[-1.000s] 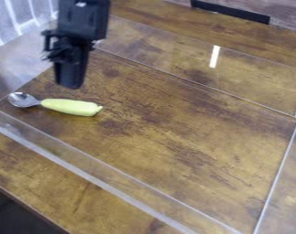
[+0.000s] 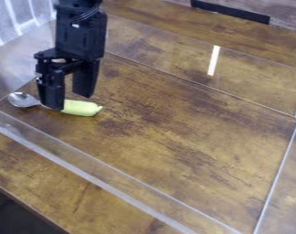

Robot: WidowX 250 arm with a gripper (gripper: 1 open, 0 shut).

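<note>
My black gripper (image 2: 68, 87) hangs at the left of the camera view, open, its fingers spread just over a pale green object (image 2: 81, 108), long and rounded like a toy vegetable or a handle, lying on the wooden surface. A metal spoon head (image 2: 24, 99) lies at its left end. The gripper hides the part between the two, so I cannot tell how they join, or whether the fingers touch them.
Clear plastic walls (image 2: 214, 58) border the wooden work area (image 2: 175, 137) on several sides. The middle and right of that area are bare. A dark strip (image 2: 230, 11) lies at the back.
The gripper has come down toward the green object and now covers part of it. The spoon head and green object appear unmoved.
</note>
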